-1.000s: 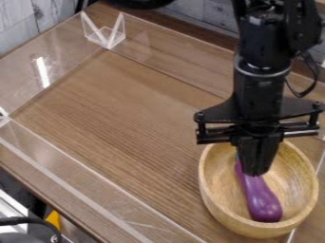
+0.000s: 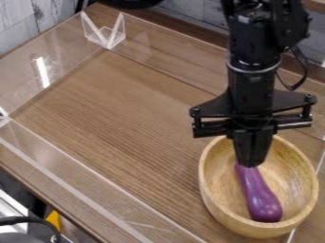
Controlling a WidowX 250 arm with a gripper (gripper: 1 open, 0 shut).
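The black gripper (image 2: 250, 152) hangs pointing down over a pale yellow bowl (image 2: 219, 195) at the right of the view, its fingertips reaching inside the bowl's rear part. It looks shut, with nothing clearly between its fingers. A purple eggplant (image 2: 261, 199) lies in the bowl just below the fingertips, its upper end partly hidden by the gripper.
The wooden table (image 2: 108, 123) is clear across the middle and left. A clear plastic bracket (image 2: 105, 28) stands at the back left, and a clear rim runs along the table's edges. A black cable (image 2: 23, 222) is at the bottom left.
The gripper has risen slightly and shifted a little left since one second ago. The bowl and eggplant look unmoved.
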